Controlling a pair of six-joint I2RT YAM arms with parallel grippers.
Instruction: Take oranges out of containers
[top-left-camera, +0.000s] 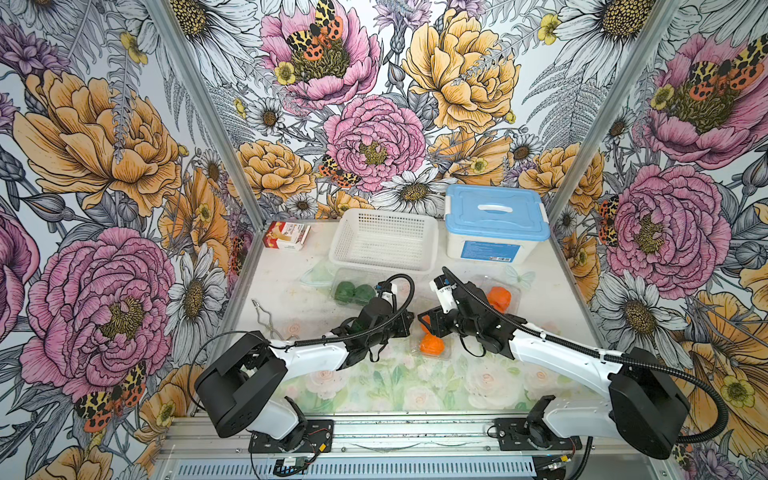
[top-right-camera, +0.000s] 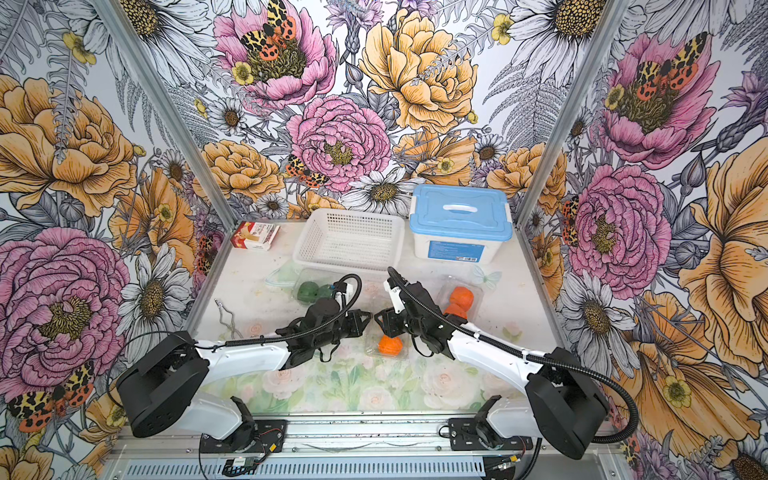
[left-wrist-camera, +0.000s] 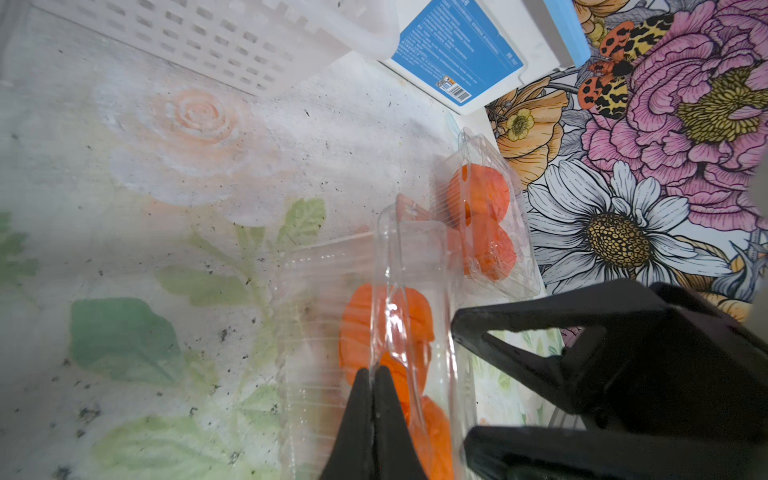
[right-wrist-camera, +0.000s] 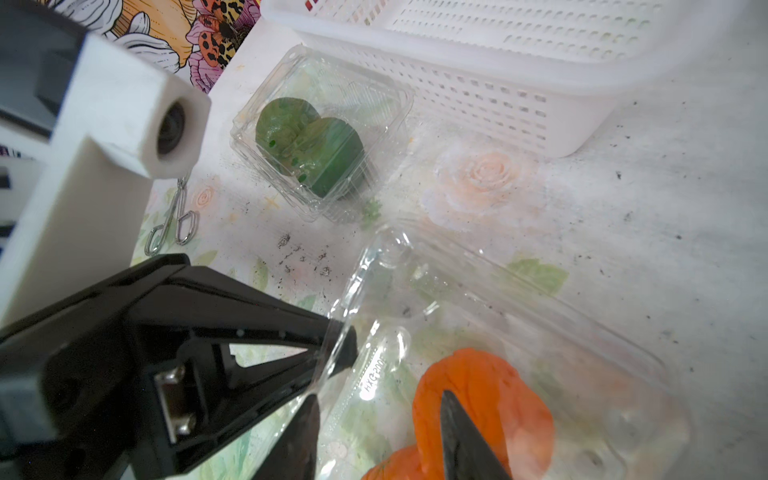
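Note:
A clear container (right-wrist-camera: 560, 336) with oranges (right-wrist-camera: 472, 408) is at the centre between both grippers. My left gripper is shut at the container's side, with no orange in it; whether plastic is between its fingers is unclear. My right gripper is part open over the container's left edge, its fingertips apart beside the oranges, holding none. A second clear container (left-wrist-camera: 520, 216) holding oranges (left-wrist-camera: 480, 192) stands to the right.
A clear box with green fruit (right-wrist-camera: 328, 152) sits back left. Behind are a white basket (top-left-camera: 384, 256), a blue-lidded tub (top-left-camera: 496, 212) and a small red-white box (top-left-camera: 284, 234). Metal tongs (top-left-camera: 260, 312) lie at the left.

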